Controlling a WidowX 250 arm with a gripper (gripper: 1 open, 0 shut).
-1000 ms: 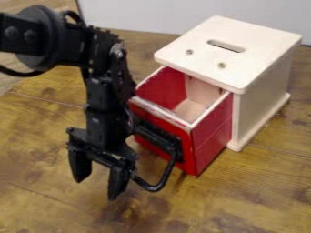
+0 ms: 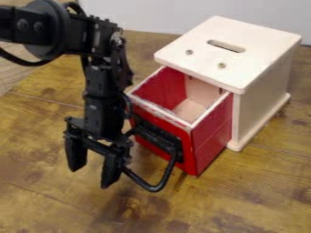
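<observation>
My black gripper (image 2: pixel 95 157) hangs low over the wooden floor at the left, in front of the cabinet, its two fingers apart with nothing visible between them. Right beside it, a red drawer (image 2: pixel 209 140) with a pale interior sticks out from a white wooden cabinet (image 2: pixel 265 100); the drawer looks empty. A black handle on the drawer's front is partly hidden by my gripper.
The cabinet top (image 2: pixel 255 45) has a slot and two bolts. Bare wooden floor (image 2: pixel 61 205) lies at the left and front, and to the right of the drawer.
My gripper has moved slightly left and up over the last second. The drawer and cabinet look unchanged.
</observation>
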